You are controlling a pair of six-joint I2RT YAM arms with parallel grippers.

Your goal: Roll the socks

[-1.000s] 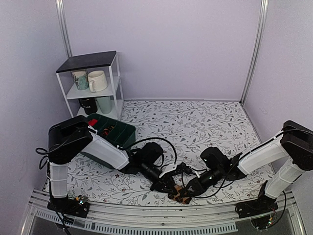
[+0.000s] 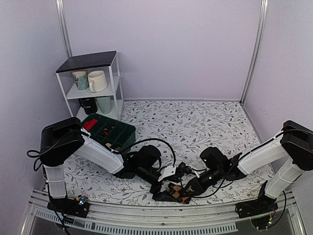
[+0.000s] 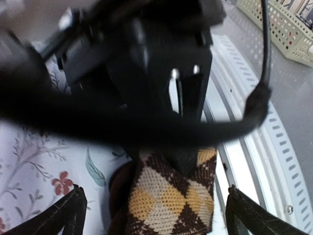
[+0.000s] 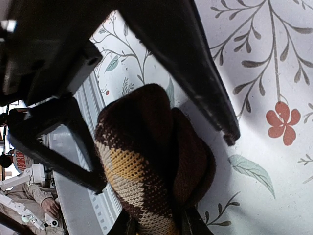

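A dark brown sock [image 2: 184, 199] with a tan and orange diamond pattern is folded into a bundle at the table's front edge. My right gripper is shut on it, with the fabric [image 4: 129, 171] bulging up from between the fingertips. In the left wrist view, the patterned face of the sock [image 3: 168, 203] shows between the spread fingers of my left gripper, which is open around it. A bare gap shows on the right side between sock and finger. The two grippers crowd close together, and black gripper parts hide some of the sock.
A green divided box [image 2: 128, 134] with red and dark items inside stands behind my left arm. A white shelf [image 2: 78, 93] with mugs is at the back left. The table's middle and back right are free. A metal rail [image 2: 161, 209] runs along the front edge.
My left gripper has drawn back slightly left. The right arm has stayed in place, and the sock has hardly moved.
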